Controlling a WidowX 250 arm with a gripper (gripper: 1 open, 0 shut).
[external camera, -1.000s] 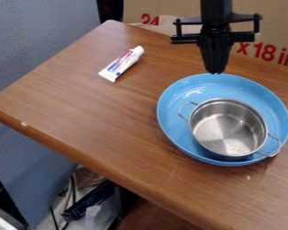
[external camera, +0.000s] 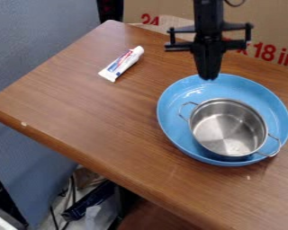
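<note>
My black gripper (external camera: 208,70) hangs over the back rim of a blue plate (external camera: 176,105), its fingers pointing down; whether they are apart or together is hard to tell. A steel pot (external camera: 229,128) with two thin handles sits on the plate. A white toothpaste tube (external camera: 121,64) with red and blue print lies to the left of my gripper on the wooden table.
The wooden table (external camera: 75,108) is clear on its left and front. A cardboard box (external camera: 153,16) stands behind it. Beyond the table's left edge are a grey-blue surface and some clutter below.
My gripper has shifted slightly downward. The plate, pot and tube are unchanged.
</note>
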